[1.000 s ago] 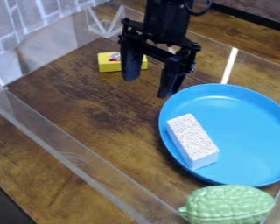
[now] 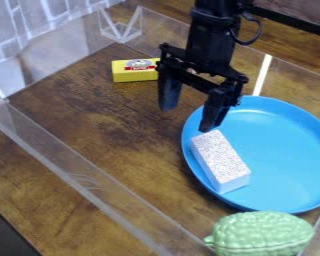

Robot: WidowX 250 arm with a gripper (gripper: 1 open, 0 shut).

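The black gripper (image 2: 190, 98) hangs over the wooden table just left of the blue plate's upper edge, fingers apart and pointing down, with nothing visible between them. A white speckled block (image 2: 219, 160) rests on the blue plate (image 2: 283, 160), toward its left side. A yellow box (image 2: 133, 72) with a red label lies at the back left, behind the gripper. A green brain-like object (image 2: 260, 234) sits at the front right, in front of the plate.
Clear plastic walls (image 2: 83, 160) border the wooden work area. The left and middle of the table (image 2: 96, 120) are otherwise bare. A white tiled or cloth surface lies beyond the wall at the top left.
The gripper has moved slightly toward the front and right, lower in the view and nearer the plate. The block, plate, box and green object stay where they were.
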